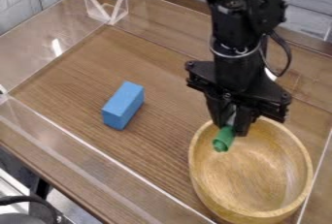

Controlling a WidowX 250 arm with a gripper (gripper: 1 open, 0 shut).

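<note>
My black gripper (228, 119) hangs over the back edge of a round yellow bowl (253, 194) at the lower right, shut on a small green object (223, 140) whose lower part pokes out below the fingers into the bowl's space. Much of the green object is hidden by the gripper, and whether it touches the bowl is not clear.
A blue block (123, 106) lies on the wooden table (78, 73) to the left. A white object behind the gripper at right is mostly hidden. A clear plastic piece sits at the upper left. The middle left of the table has a blue block on it.
</note>
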